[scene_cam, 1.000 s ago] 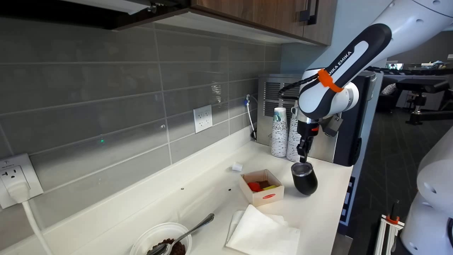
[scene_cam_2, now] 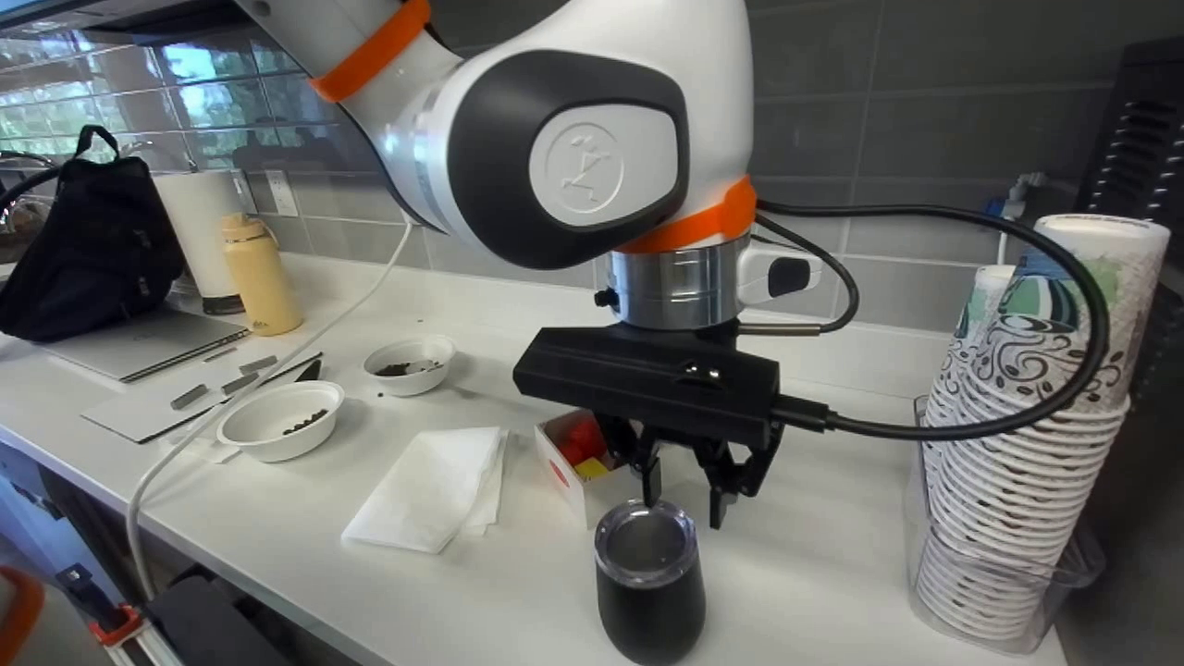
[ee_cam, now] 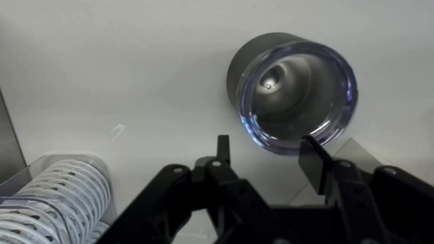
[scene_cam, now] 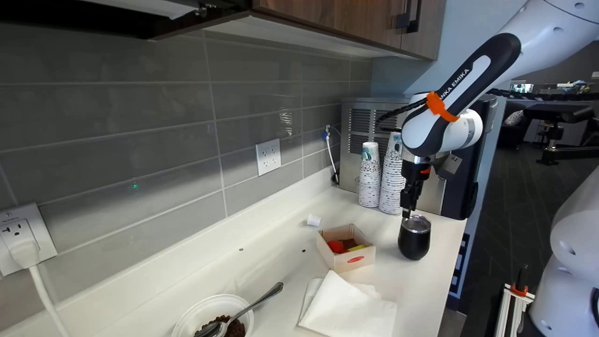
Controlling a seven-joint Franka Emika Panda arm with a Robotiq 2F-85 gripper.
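Observation:
A black tumbler (scene_cam_2: 652, 605) with a clear rim stands upright on the white counter, looking empty from above in the wrist view (ee_cam: 301, 97). Just above it, at its rim, is my gripper (scene_cam_2: 684, 505), pointing down. Its two fingers are apart, and bare counter and part of the tumbler's rim show between them in the wrist view. One fingertip (ee_cam: 311, 148) overlaps the tumbler's rim there; whether it touches I cannot tell. The other fingertip (ee_cam: 223, 147) is clear of the tumbler.
A small box (scene_cam: 346, 253) with red and yellow items sits beside the tumbler, near folded white napkins (scene_cam: 351, 306). Stacked paper cups (scene_cam_2: 1021, 444) rise close to a machine (scene_cam: 359, 126). White bowls (scene_cam_2: 283, 422) stand further along. The counter's front edge is close to the tumbler.
A second ago the tumbler leaned over beneath my gripper; now it stands upright, slightly further right in exterior view 1. My gripper and arm have shifted right too.

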